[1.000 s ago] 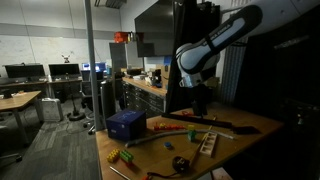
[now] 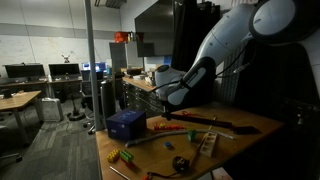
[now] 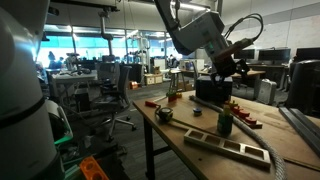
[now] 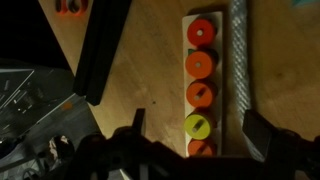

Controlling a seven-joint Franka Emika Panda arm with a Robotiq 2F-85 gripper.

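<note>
My gripper stands open above a narrow wooden strip [image 4: 187, 75], with nothing held between its fingers. Along the strip runs a row of round pegs: several orange-red ones, such as this red peg [image 4: 200, 32], and one yellow peg [image 4: 197, 127] near the lower end. In the wrist view the strip lies lengthwise between the two fingers, at table level below them. In exterior view 1 the gripper [image 2: 166, 112] hangs over the row of red pegs [image 2: 168, 126]; its fingertips are dark and small there.
A grey braided rope [image 4: 239, 60] lies right alongside the strip. A blue box [image 2: 126, 124] stands at the table's left. Exterior view 2 shows a green cup [image 3: 225, 123] and a slotted wooden frame [image 3: 228, 150] nearer that camera. Loose small items lie around the table.
In exterior view 1 the arm has swung left and reached out, bringing the gripper from over the table's middle to over the peg strip. The objects on the table look unmoved.
</note>
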